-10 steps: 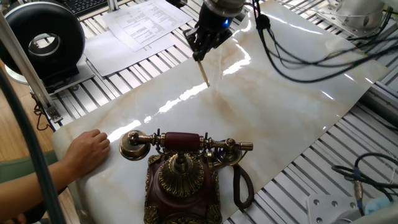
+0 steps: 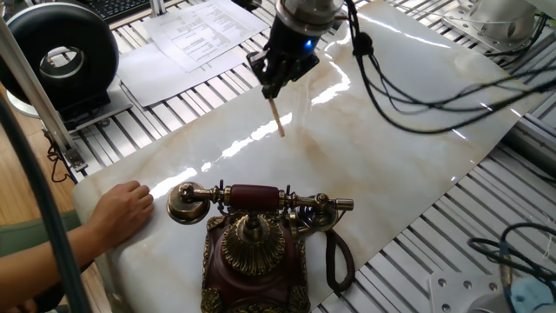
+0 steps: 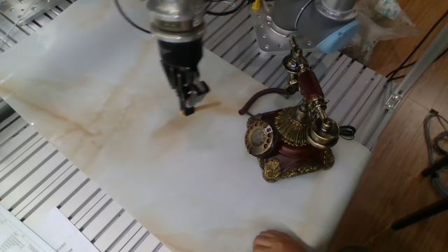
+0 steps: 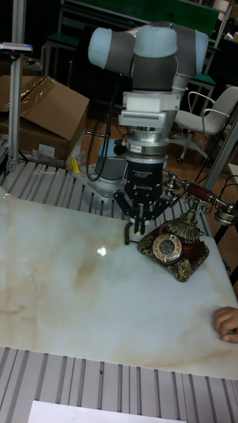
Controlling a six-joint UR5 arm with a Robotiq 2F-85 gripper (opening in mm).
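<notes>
My gripper point(image 2: 271, 90) hangs above the marble-patterned board, its fingers shut on a thin wooden stick point(image 2: 277, 118) that points down and toward the telephone. In the second exterior view the gripper point(image 3: 186, 110) is left of the telephone, and the stick point(image 3: 207, 106) reaches out to its right. An old-style telephone point(image 2: 254, 248), dark red with brass trim, stands on the board with its handset point(image 2: 254, 197) lying on the cradle. Its round dial point(image 3: 260, 138) shows in the second and third views. From the third view, the gripper point(image 4: 140, 230) appears close beside the telephone point(image 4: 176, 246); the stick is hard to make out there.
A person's hand point(image 2: 124, 212) rests on the board's edge near the telephone. The handset cord point(image 2: 340, 263) loops at the telephone's side. Black cables point(image 2: 408, 96) hang beside the arm. Papers point(image 2: 193, 43) lie beyond the board, whose middle point(image 2: 382, 130) is bare.
In the first exterior view, my gripper has shifted slightly left and the stick's tip has come down, closer to the telephone. Telephone and hand have stayed put.
</notes>
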